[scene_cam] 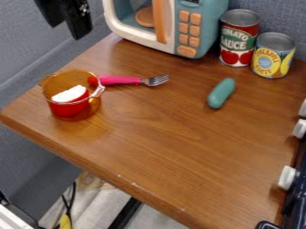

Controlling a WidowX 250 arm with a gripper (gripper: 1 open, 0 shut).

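Observation:
My gripper (66, 18) hangs at the top left edge of the view, dark and partly out of frame, above and behind the table's left side; whether it is open or shut is hard to make out. On the wooden table (167, 170) sit a translucent amber-red pot (72, 105) holding something white and red, a pink-handled fork (134, 80) beside it, and a teal oblong object (221, 93) at the centre right.
A toy microwave (167, 22) stands at the back, with a tomato sauce can (238, 40) and a yellow can (273, 55) to its right. A dark appliance with white knobs (291, 197) lines the right edge. The front middle is clear.

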